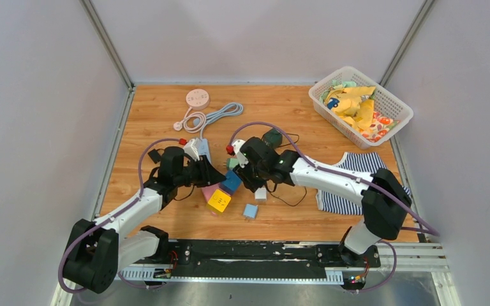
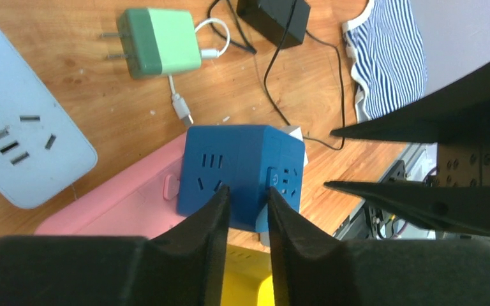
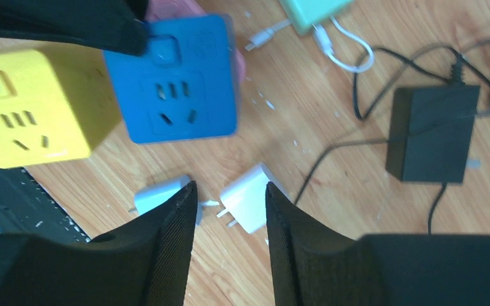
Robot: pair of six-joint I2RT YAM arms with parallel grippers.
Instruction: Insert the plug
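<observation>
My left gripper hangs over the blue socket cube (image 2: 217, 166), which sits by a pink socket piece (image 2: 121, 197) and a yellow cube (image 3: 51, 121). My right gripper is right of the blue cube, above a white plug (image 3: 252, 197) and a light blue plug (image 3: 166, 197), prongs showing on both. A green plug (image 2: 159, 41) with a white cable lies behind. Both grippers' fingertips appear close together; whether anything is between the left's is unclear.
A power strip (image 2: 32, 140), a black adapter (image 3: 430, 134) with cables, a striped cloth (image 1: 332, 201) on the right and a basket (image 1: 319, 95) at the back right. The table's front is fairly clear.
</observation>
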